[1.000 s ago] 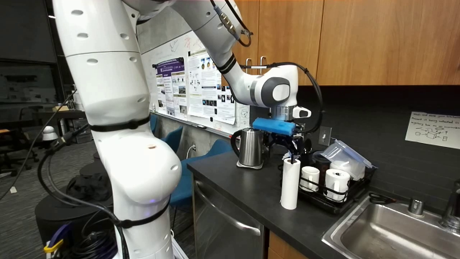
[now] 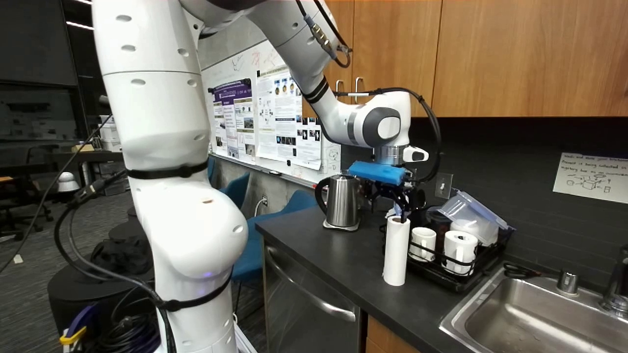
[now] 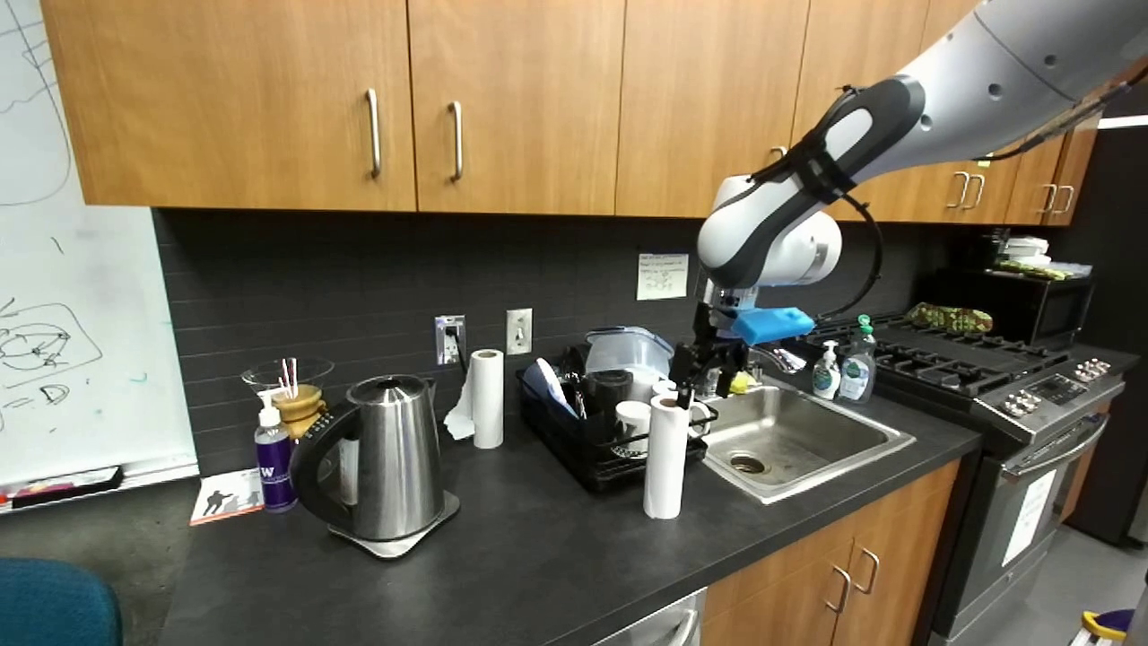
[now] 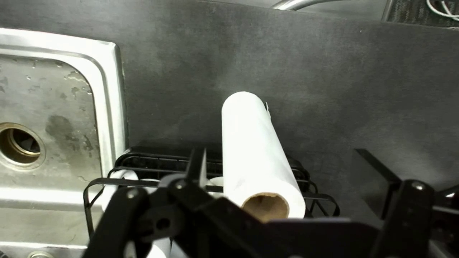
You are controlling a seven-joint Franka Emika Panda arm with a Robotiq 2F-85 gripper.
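A white paper towel roll (image 2: 397, 252) stands upright on the dark counter, beside the dish rack. My gripper is open at the height of the roll's top. In the wrist view the roll (image 4: 254, 150) appears between the two spread fingers, nearer the left one, its brown cardboard core showing. In exterior view 1 a dark fingertip (image 2: 403, 216) overlaps the roll's upper end; whether it touches cannot be told. Exterior view 2 also shows the roll (image 3: 666, 463) standing below the gripper.
Close behind the roll is a black dish rack (image 3: 594, 458) with mugs and a clear container. A steel sink (image 3: 802, 441) lies to one side, a kettle (image 3: 395, 458) to the other. Another paper roll (image 3: 487, 398) stands by the wall. Open counter surrounds the roll's front.
The arm and gripper have shifted slightly to the right in exterior view 1. The paper towel roll stands in the same place.
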